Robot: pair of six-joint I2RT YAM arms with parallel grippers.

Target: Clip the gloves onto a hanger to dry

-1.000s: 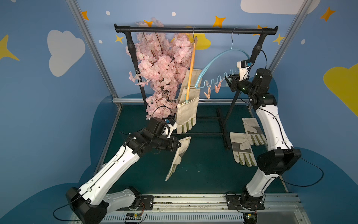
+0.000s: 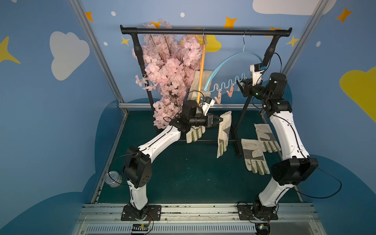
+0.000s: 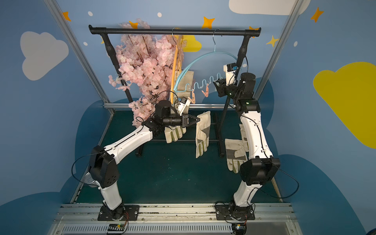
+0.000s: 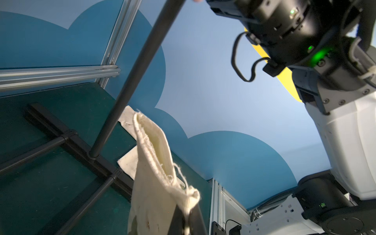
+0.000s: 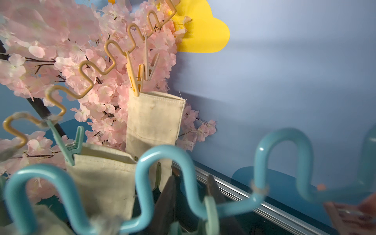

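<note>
A glove hangs upright from my left gripper, which is shut on its cuff edge, below the blue hanger. My right gripper is up at that hanger's wavy bar, shut on a pale green clip, partly cut off at the frame's bottom. Pink clips hang further along the bar. Behind, gloves hang clipped on the orange hanger. Two more gloves lie on the floor at the right.
The black rack spans the back, with pink blossom branches on its left. A metal can stands at the front left. The front middle of the green floor is clear.
My left arm has raised the glove and moved it right and back, toward the blue hanger's clips. The right arm has barely moved.
</note>
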